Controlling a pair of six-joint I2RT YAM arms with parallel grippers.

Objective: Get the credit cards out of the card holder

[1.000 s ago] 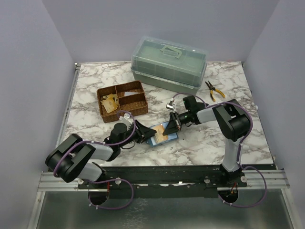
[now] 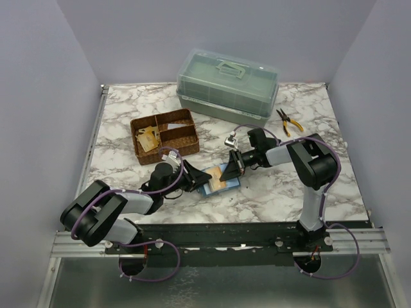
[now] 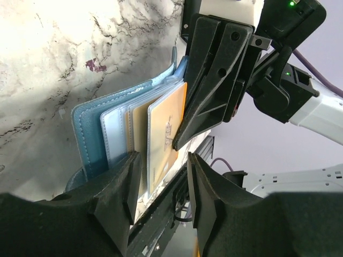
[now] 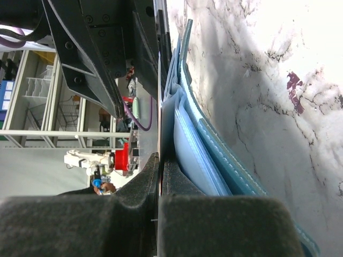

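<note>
The blue card holder (image 2: 205,188) lies between both grippers on the marble table, with pale yellow cards (image 3: 163,134) upright in its sleeves in the left wrist view. My left gripper is part open at the cards' near edge; whether it touches them is unclear. My right gripper (image 2: 234,168) is shut at the holder's right part; in the right wrist view its fingertips (image 4: 177,179) press along the blue sleeves, and whether anything thin is between them is hidden.
A wicker basket (image 2: 180,141) with cards stands at upper left, a clear lidded box (image 2: 225,93) at the back, and pliers (image 2: 292,125) at right. The table's front edge is close below the grippers.
My left gripper has shifted very slightly at the holder; otherwise the top view looks almost the same.
</note>
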